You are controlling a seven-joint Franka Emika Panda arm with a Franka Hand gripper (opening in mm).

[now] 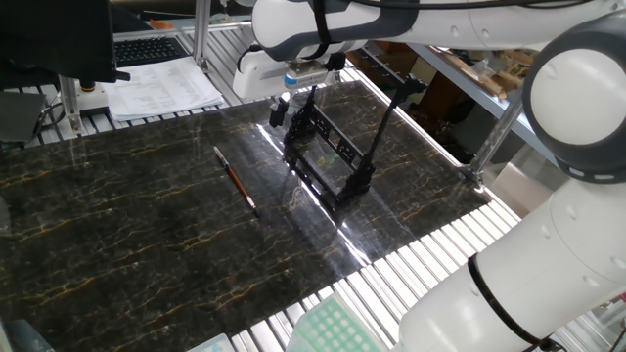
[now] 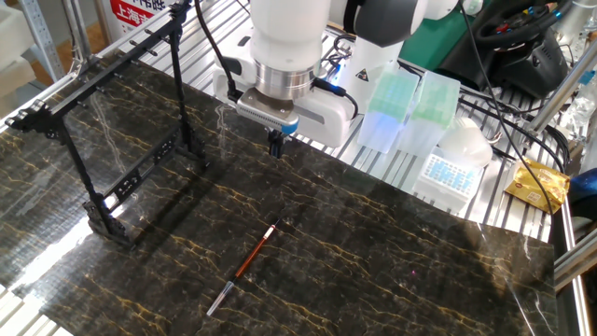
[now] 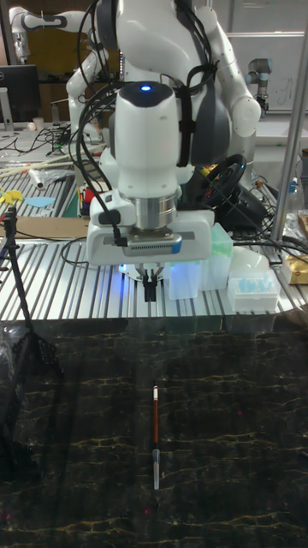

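A pen with a reddish-brown barrel (image 2: 250, 258) lies alone on the dark marbled board (image 2: 373, 271), one of its ends clear. In exterior view 1 the same pen (image 1: 236, 184) rests left of the black frame. That black rack-like frame (image 1: 326, 127) stands upright on the board; exterior view 3 cuts it off at the left edge. Above the board's edge hangs my gripper (image 3: 151, 290), pointing down, its dark fingers close together. It is shut, with nothing visible between the fingers. The gripper (image 2: 275, 145) is apart from both pen and frame.
Beyond the board, on the slatted metal table, stand translucent green-topped boxes (image 2: 390, 105), a white tip box (image 2: 448, 179) and a yellow packet (image 2: 538, 187). Papers (image 1: 163, 89) and a keyboard (image 1: 147, 51) lie at the far left. Much of the board around the pen is bare.
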